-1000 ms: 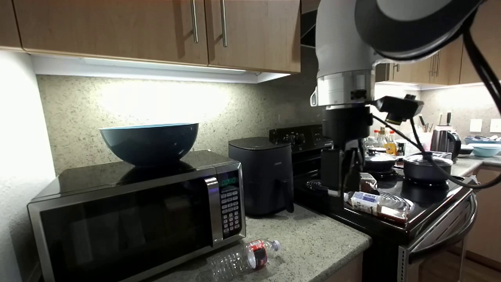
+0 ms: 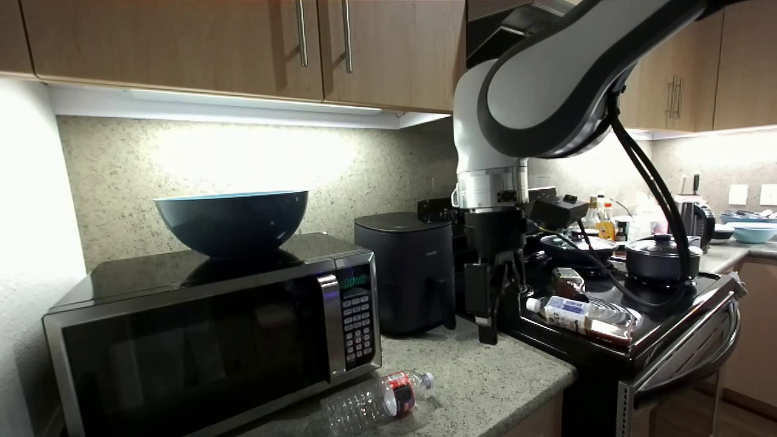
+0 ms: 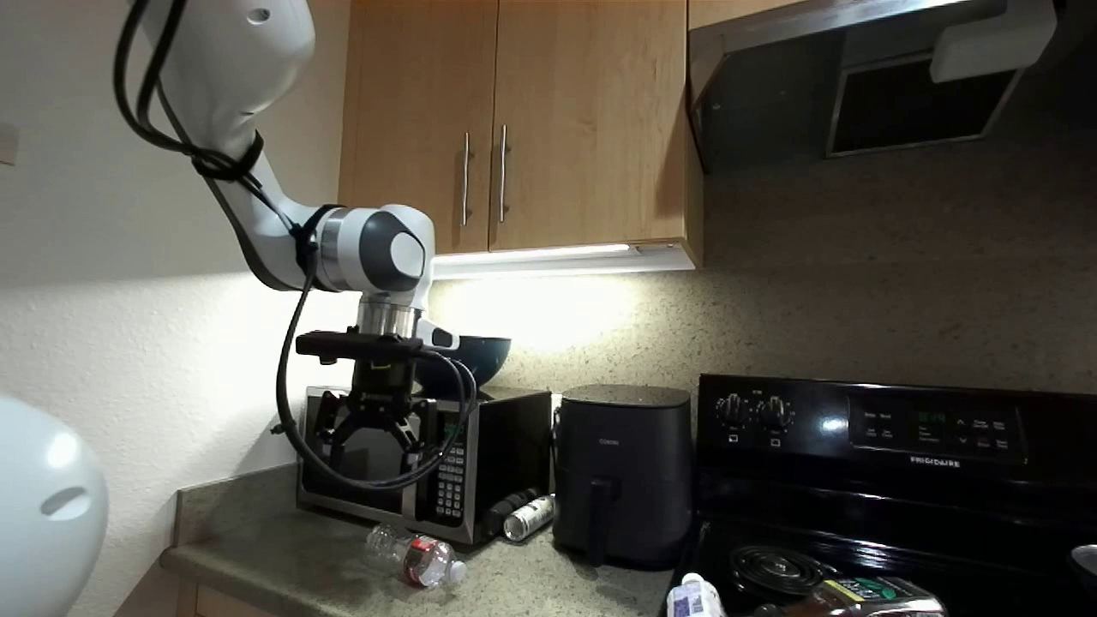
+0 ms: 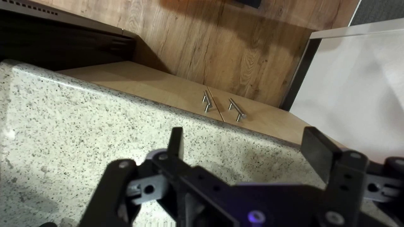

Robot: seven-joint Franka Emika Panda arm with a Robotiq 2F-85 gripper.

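My gripper [image 2: 486, 331] points downward, empty, with its fingers spread wide in the wrist view [image 4: 248, 151]. In exterior view 2 the gripper [image 3: 375, 447] appears in front of the microwave, above the counter. A clear plastic bottle with a red label [image 2: 400, 394] lies on its side on the counter before the microwave [image 2: 211, 349]; that bottle [image 3: 423, 560] shows below the gripper in exterior view 2. Speckled countertop [image 4: 91, 125] fills the area below the fingers, and I cannot clearly make out the bottle there.
A dark blue bowl [image 2: 233, 222] rests on the microwave. Beside it stands a black air fryer [image 2: 405, 273], with a can [image 3: 530, 518] lying between them. Bottles and packages [image 2: 583, 317] lie on the stove, which also holds a lidded pot [image 2: 659, 261]. Counter near its front edge is bare.
In exterior view 1 the arm and gripper have moved left and appear farther from the camera, with the fingers lower. The bottle, bowl and microwave have stayed put.
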